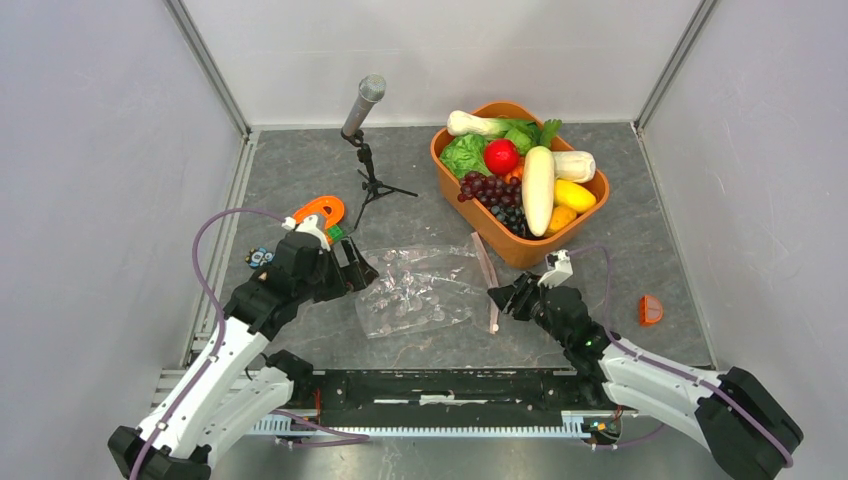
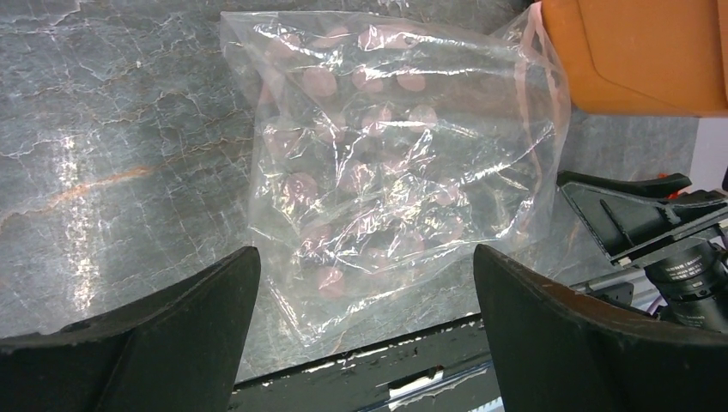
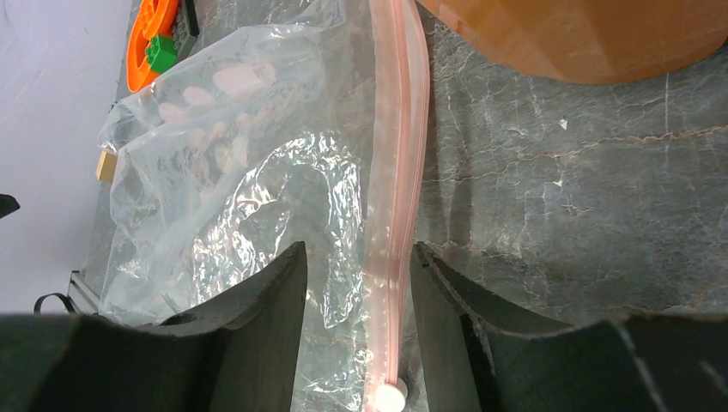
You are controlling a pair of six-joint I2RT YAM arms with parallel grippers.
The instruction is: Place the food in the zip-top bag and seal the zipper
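The clear zip top bag (image 1: 420, 290) lies flat on the grey table between my two grippers, with no food visible inside. Pale pinkish round marks show through it in the left wrist view. Its pink zipper strip (image 3: 397, 180) runs along the right edge, a white slider (image 3: 391, 396) at the near end. My left gripper is open above the bag's left end, nothing between its fingers. Over the zipper side, my right gripper has a gap between its fingers, with the strip seen below them. Food such as a red tomato (image 1: 502, 157) and dark grapes (image 1: 482, 187) fills the orange basket (image 1: 495, 233).
The basket stands close against the bag's far right corner. A microphone on a stand (image 1: 370, 165) is at the back left, near an orange toy (image 1: 319, 209) and a green block (image 3: 160, 53). An orange wedge (image 1: 651, 310) lies alone at the right.
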